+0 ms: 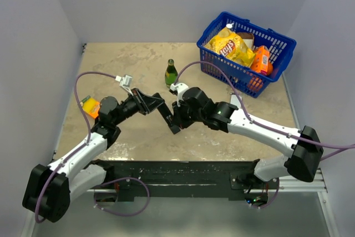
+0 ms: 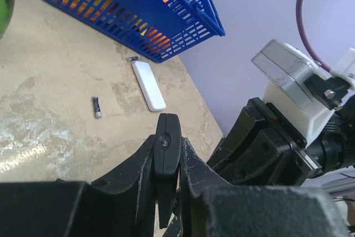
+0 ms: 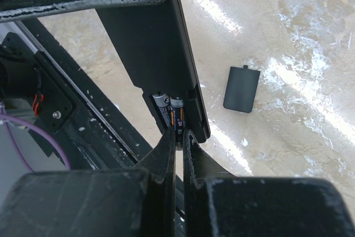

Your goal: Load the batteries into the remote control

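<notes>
The black remote (image 1: 166,115) is held up between the arms. My left gripper (image 1: 155,101) is shut on its upper end, seen end-on in the left wrist view (image 2: 166,154). In the right wrist view two batteries (image 3: 165,107) lie in its open compartment, and my right gripper is shut at the lower end of the right-hand battery. The dark battery cover (image 3: 241,88) lies on the table. Loose batteries (image 2: 96,106) lie beside a white object (image 2: 148,84) on the table.
A blue basket (image 1: 244,76) with snacks stands back right, a green bottle (image 1: 171,76) behind the remote, a yellow-orange package (image 1: 91,107) at left. The front table area is clear.
</notes>
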